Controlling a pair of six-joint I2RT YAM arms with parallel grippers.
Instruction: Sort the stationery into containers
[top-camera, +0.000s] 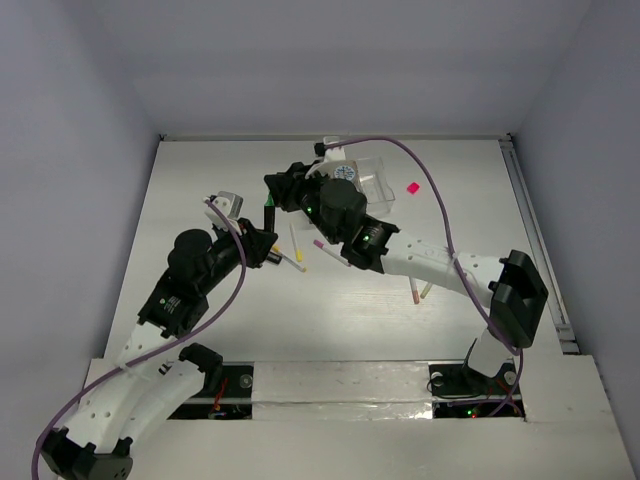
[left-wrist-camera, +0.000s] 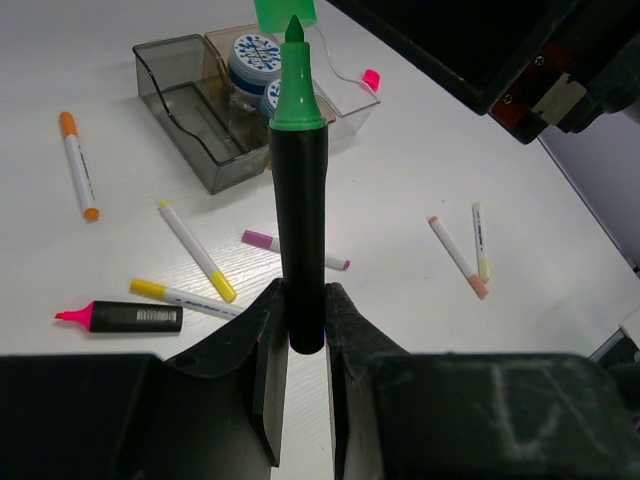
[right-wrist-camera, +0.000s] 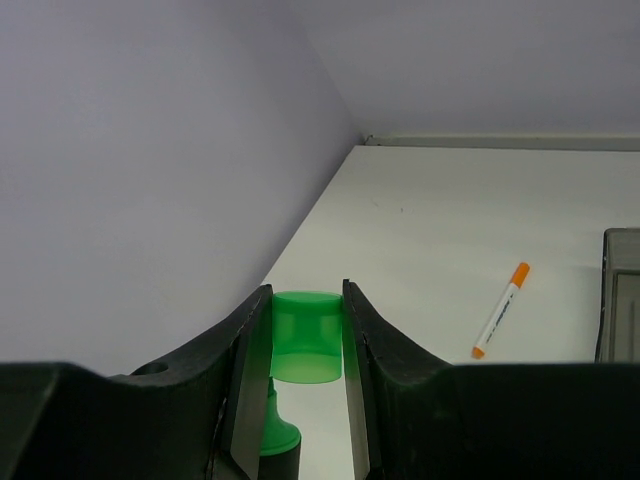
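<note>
My left gripper is shut on a black highlighter (left-wrist-camera: 302, 215), held upright with its green tip bare and pointing up. Just above that tip, the green cap (right-wrist-camera: 307, 340) sits between the fingers of my right gripper, with a pad against each side. From the left wrist view the cap and tip look very close; whether they touch cannot be told. An uncapped pink highlighter (left-wrist-camera: 135, 317) lies on the table, and a pink cap (top-camera: 413, 187) rests far off at the back right. Around them lie an orange marker (left-wrist-camera: 79, 166), a purple one (left-wrist-camera: 262, 241) and several yellow and peach markers.
At the back centre stands a clear divided container (left-wrist-camera: 185, 45) with round blue-and-white jars (left-wrist-camera: 256, 58) in one part. My right arm reaches over part of it in the top view. The front of the table (top-camera: 330, 325) is bare.
</note>
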